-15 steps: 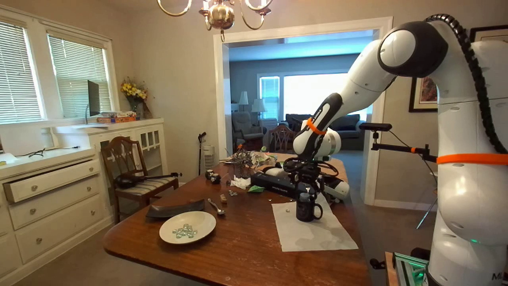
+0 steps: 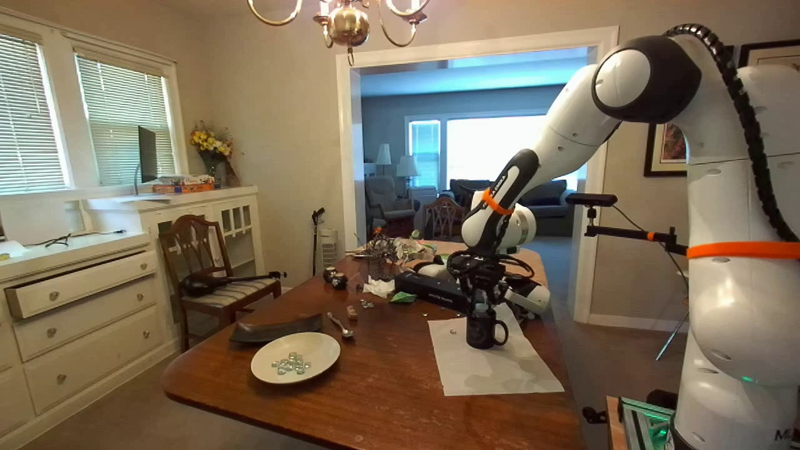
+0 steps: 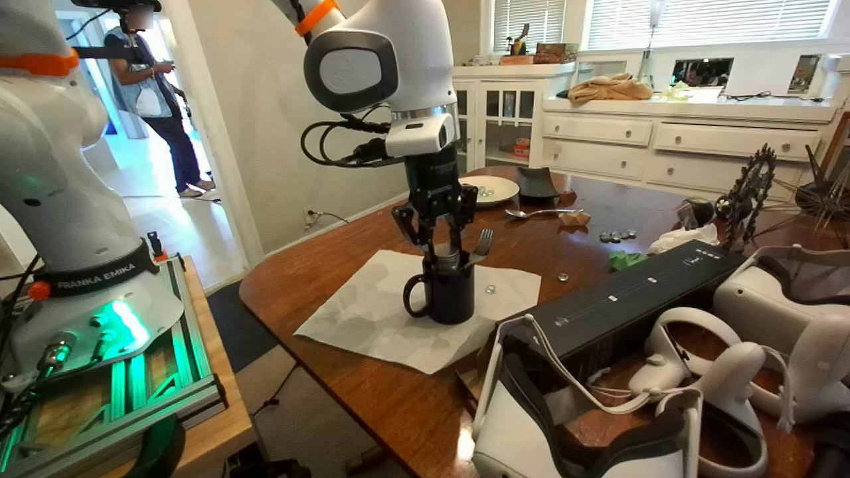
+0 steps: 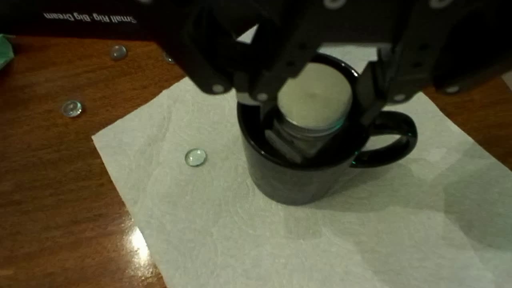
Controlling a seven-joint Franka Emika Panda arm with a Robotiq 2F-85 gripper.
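Observation:
A black mug (image 3: 451, 295) stands upright on a white paper sheet (image 3: 358, 318), its handle facing the robot base. Inside it is a small clear jar with a pale round lid (image 4: 315, 96). My gripper points down into the mug's mouth, shut on the jar, one finger on either side of its lid. A fork (image 3: 483, 245) leans out of the mug beside the fingers. The jar's lower part is hidden by the mug. One clear glass gem (image 4: 195, 157) lies on the paper near the mug.
A long black box (image 3: 613, 299) and white headsets (image 3: 590, 430) crowd the table beside the paper. Farther off lie a white plate (image 2: 262, 364) holding several glass gems, a dark tray (image 2: 277, 330) and a spoon (image 2: 341, 325). Bare wood lies between plate and paper.
My gripper has come down slightly over the mug and now sits closer around the jar's top. The mug, paper and plate stand where they were.

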